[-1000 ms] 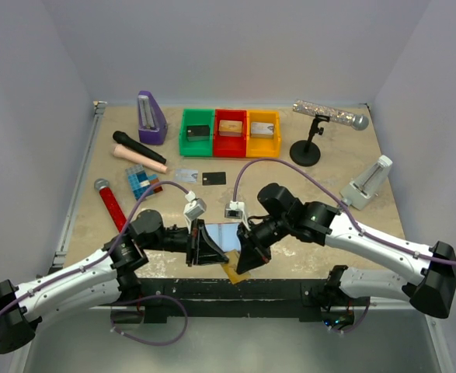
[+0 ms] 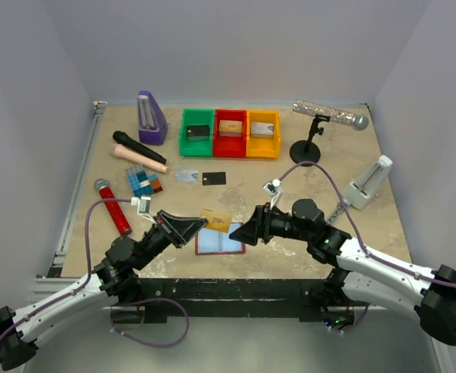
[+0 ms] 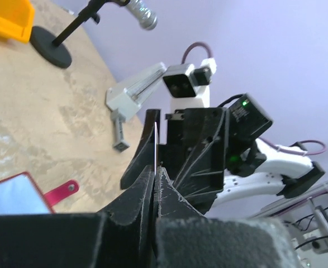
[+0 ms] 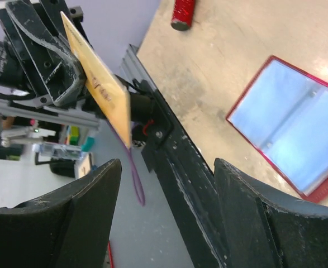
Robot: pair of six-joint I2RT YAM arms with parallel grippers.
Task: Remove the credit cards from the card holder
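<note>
A gold card stands out from the fingertips of my left gripper, which is shut on its edge. In the right wrist view the gold card shows its broad face, and the left wrist view shows it edge-on as a thin line. My right gripper stands open and empty, a little right of the card. Below the arms lies the open card holder, pale blue inside with a red rim. A silver card and a black card lie flat on the table behind it.
Green, red and yellow bins stand at the back, each with cards inside. Microphones and blue blocks occupy the left. A microphone stand and a white device are on the right.
The grippers have moved apart and back from the table's front edge. The right gripper has come off the gold card, which has stayed with the left one.
</note>
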